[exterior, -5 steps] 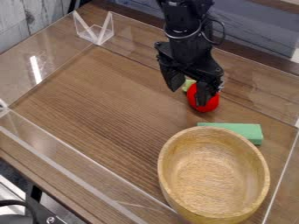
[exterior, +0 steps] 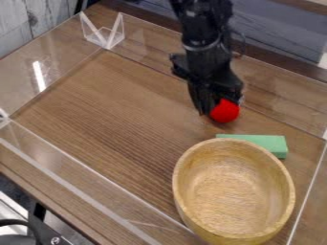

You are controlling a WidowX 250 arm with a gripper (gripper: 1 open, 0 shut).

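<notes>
My gripper (exterior: pixel 205 100) hangs over the upper middle of the table, its dark fingers low against a red round object (exterior: pixel 224 110), which they partly cover. The fingers look shut; whether anything is between them is unclear. A green block (exterior: pixel 251 144) lies just below the red object, to the right.
A large yellow bowl (exterior: pixel 232 225) fills the lower right. A clear plastic piece (exterior: pixel 105 31) stands at the top left. The left and middle of the wooden table (exterior: pixel 96 124) are clear. A dark cable or part sits at the bottom left corner.
The gripper has closed and now hides a small pale item that showed beside the red object. The red object stays about where it was.
</notes>
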